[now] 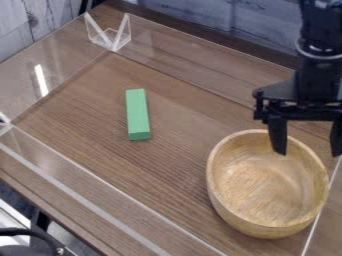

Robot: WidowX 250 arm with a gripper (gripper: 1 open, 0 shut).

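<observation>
A wide, pale wooden bowl [265, 205] sits on the table at the lower right. Over its back rim is my black gripper [297, 130], angled down and open, with no object visible between its fingers. A green block [138, 114] lies on the wooden table [94, 170] left of the bowl, apart from it.
A small clear plastic V-shaped piece [110, 32] stands at the back left. Clear, see-through walls bound the table at top left and bottom left. The middle and left of the table are mostly clear.
</observation>
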